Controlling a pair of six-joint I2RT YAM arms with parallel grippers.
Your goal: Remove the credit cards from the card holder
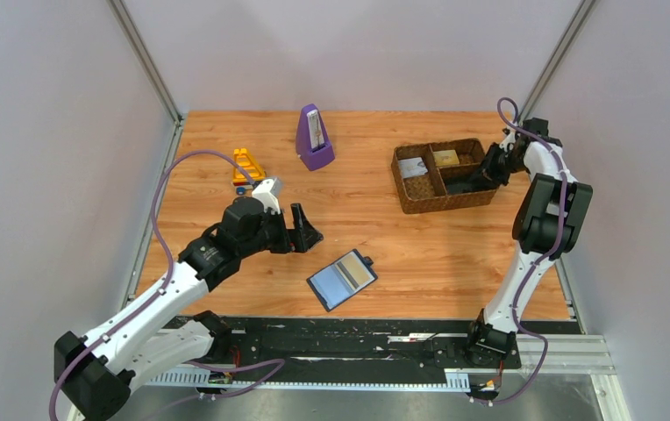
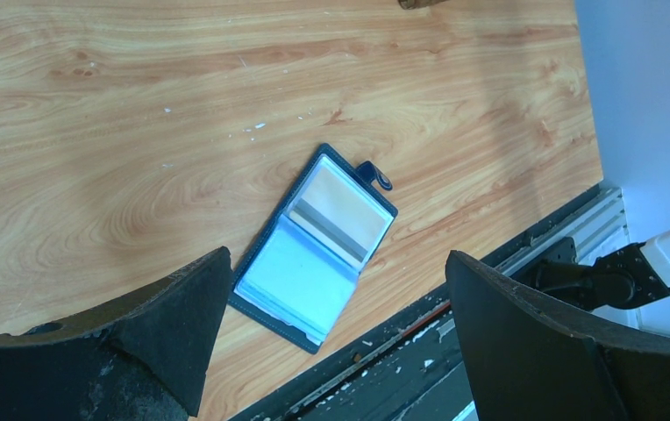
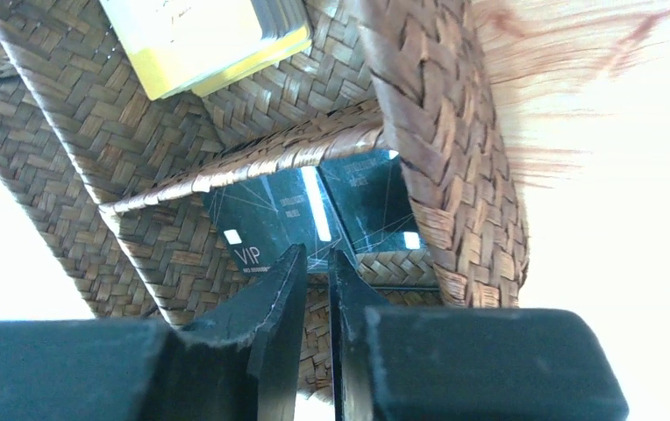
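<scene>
The card holder lies open on the table at front centre, with pale sleeves inside; in the left wrist view its blue-edged body shows between the fingers. My left gripper hovers open above and left of it, nothing between the fingers. My right gripper is at the basket's right compartment, fingertips close together but slightly apart, over dark cards, one marked VIP. I cannot tell whether anything is between them.
The wicker basket has compartments with white and yellow cards. A purple metronome and a yellow toy stand at the back. The table's middle is clear.
</scene>
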